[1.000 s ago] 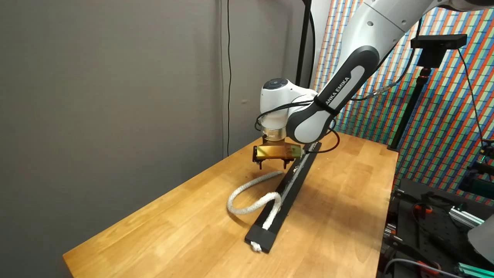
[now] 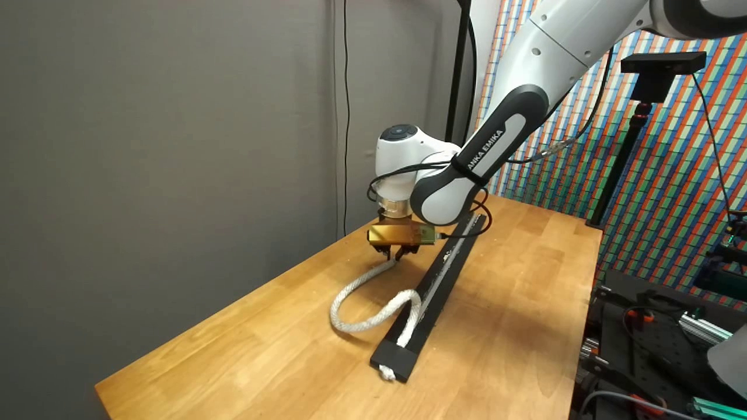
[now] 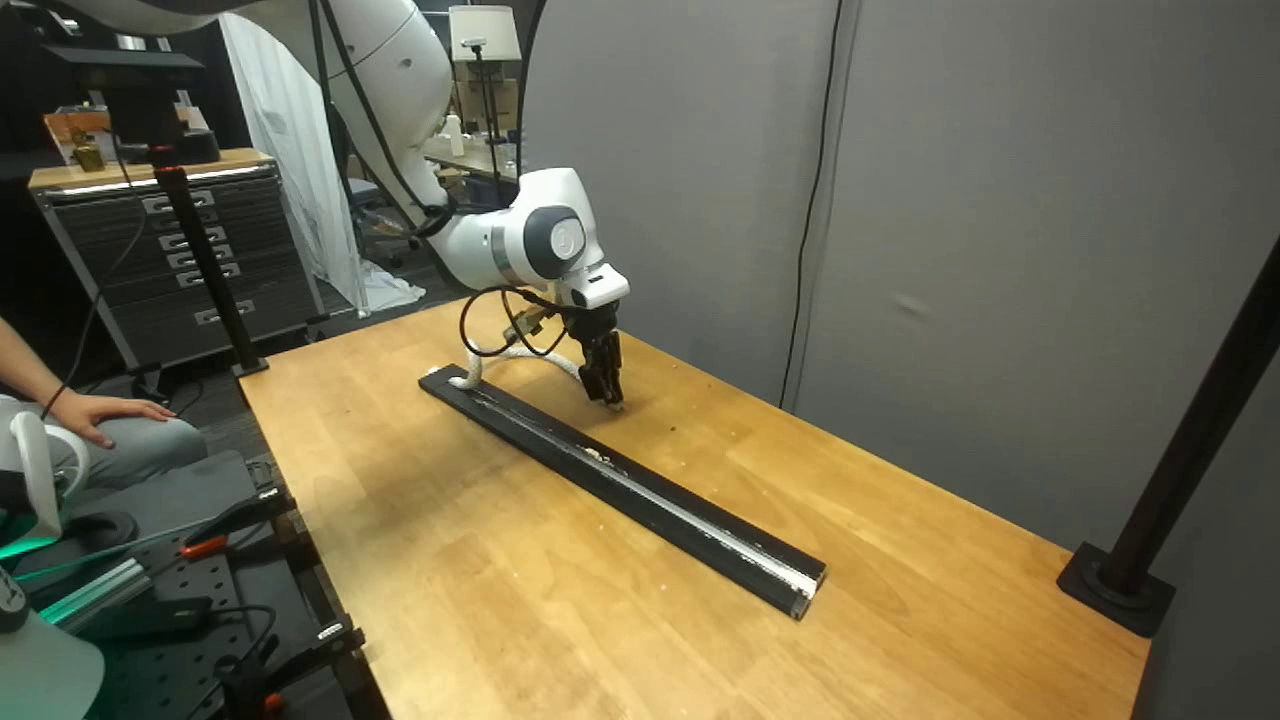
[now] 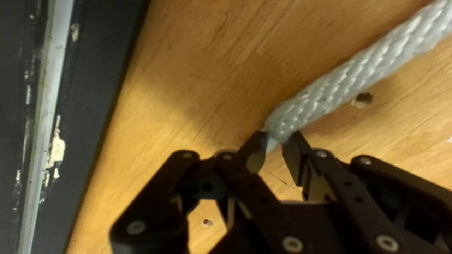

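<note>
A pale braided rope (image 2: 374, 322) curves over the table in a loose loop, one end running into the near end of a long black channel (image 2: 439, 283). My gripper (image 2: 393, 255) points down at the rope's free end, left of the channel. In the wrist view, the rope (image 4: 334, 91) comes in from the upper right and its end meets my fingertips. A narrow gap separates the two fingers (image 4: 255, 148), with a pale sliver between their tips and bare wood showing lower down. Whether they press on the rope is unclear. The black channel (image 4: 91, 84) lies on the left.
The wooden table (image 2: 518, 315) is clear right of the channel. A grey wall (image 3: 960, 240) stands close along the table's far side. A black post (image 3: 1152, 528) rises from the table's corner. Cables loop beside the wrist.
The arm has moved left in exterior view 1. My fingers, wide apart before, stand close together at the rope's end. The free end and loop of the rope have shifted left.
</note>
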